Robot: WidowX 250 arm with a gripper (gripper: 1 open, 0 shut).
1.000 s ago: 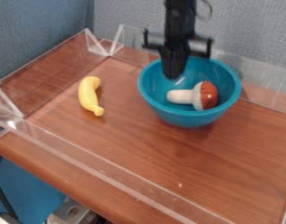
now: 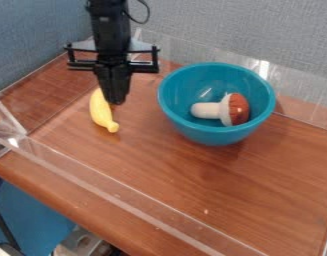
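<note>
The black gripper (image 2: pixel 115 94) hangs at the upper left, pointing down just above the top end of a yellow banana (image 2: pixel 103 113); its fingertips look shut, and I cannot tell whether they touch the banana. The banana lies on the wooden table (image 2: pixel 179 200). To the right sits a teal bowl (image 2: pixel 193 132) holding a white-stemmed toy mushroom with a red cap (image 2: pixel 235 108).
Clear plastic walls edge the table at the back and left, with grey padded walls behind. The table's front and right are clear. A blue area lies below the left edge.
The gripper has moved left from over the bowl to the banana's top end. The banana, bowl and mushroom look unmoved.
</note>
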